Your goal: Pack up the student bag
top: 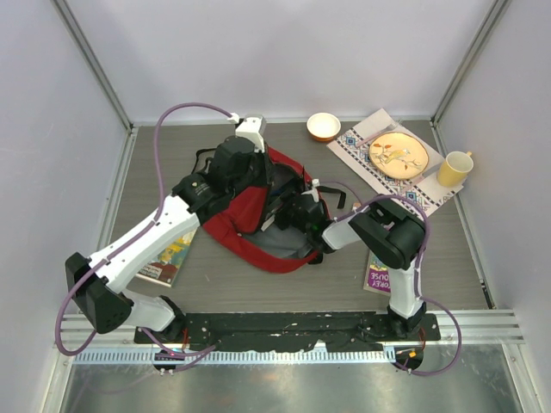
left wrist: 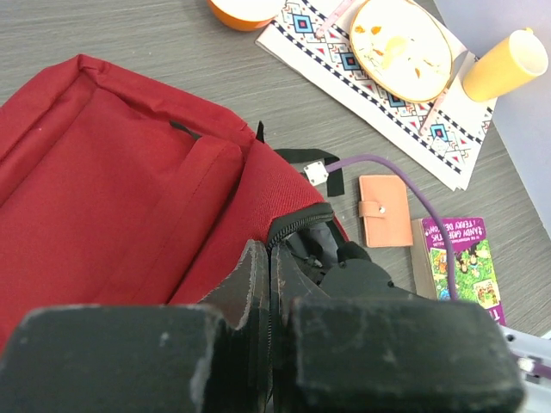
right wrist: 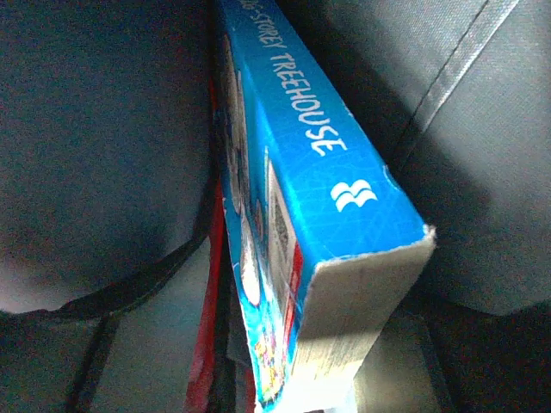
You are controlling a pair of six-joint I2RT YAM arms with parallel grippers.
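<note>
The red student bag lies open in the middle of the table, its grey inside showing. In the left wrist view, my left gripper is shut on the zippered edge of the bag's red flap, holding it up. Down inside the bag is my right gripper, largely hidden from above. A thick blue book, spine marked "Storey Treehouse", stands in the bag, leaning, close against the dark lining. The right fingers are spread apart around its near end, not clamped on it.
A purple book and a tan wallet lie right of the bag. Another book is at the left. A bowl, a plate on a patterned mat and a yellow mug occupy the back right.
</note>
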